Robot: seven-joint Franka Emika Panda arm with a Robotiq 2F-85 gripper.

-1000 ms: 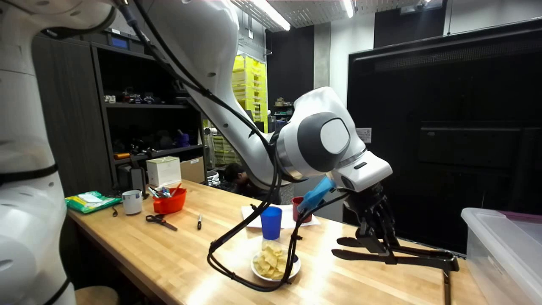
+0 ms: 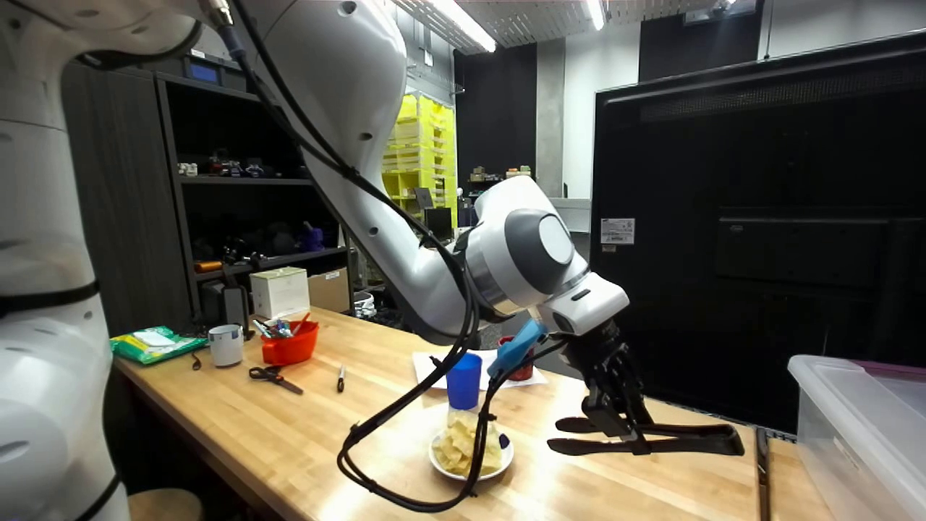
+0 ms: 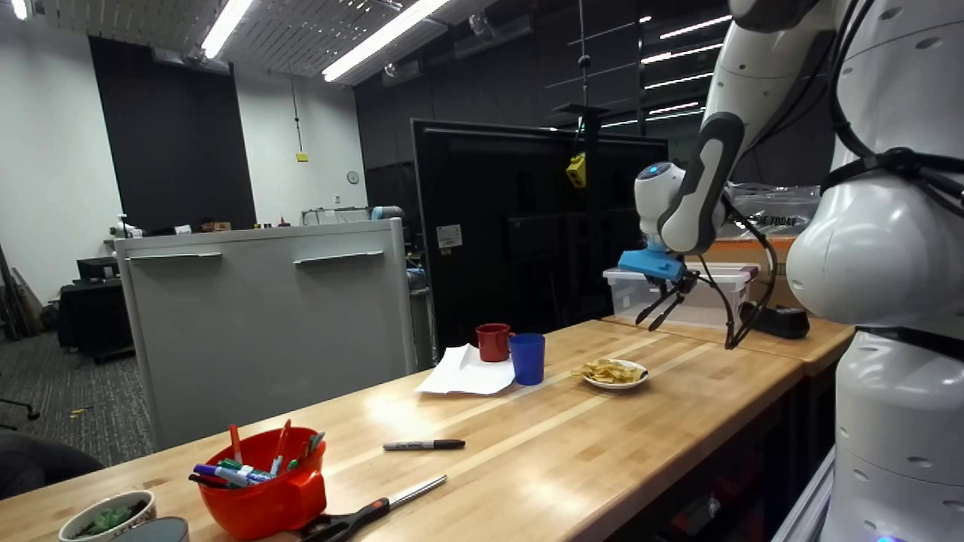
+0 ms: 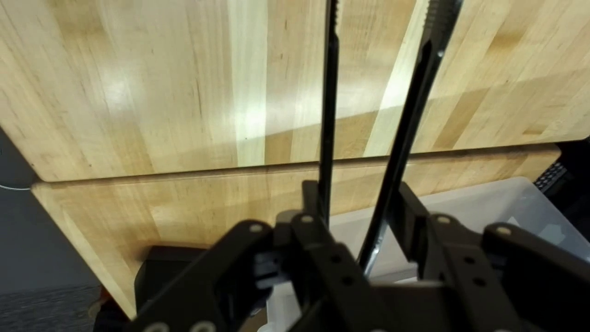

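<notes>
A pair of black tongs (image 2: 694,442) is held nearly level above the table's right part, its tips toward the plate. My gripper (image 2: 638,437) has its fingers around the two tong arms, one finger outside each. In the wrist view the tongs (image 4: 406,113) run up between the fingers of the gripper, the two arms somewhat apart with the table and part of the clear bin behind them. To the left of the tong tips sits a white plate (image 2: 509,459) heaped with yellow chips (image 2: 458,444). Exterior view 2 shows the chips (image 3: 607,370) too.
Behind the plate stand a blue cup (image 2: 464,382) and a red mug (image 3: 493,342) on white paper (image 3: 452,373). A clear bin (image 2: 859,434) stands at the right. A red holder of pens (image 3: 263,488), scissors (image 3: 361,516) and a marker (image 3: 425,444) lie farther off.
The arm has moved left and a little lower in exterior view 1, carrying the tongs away from the clear bin and toward the plate. The plate and cups have not moved.
</notes>
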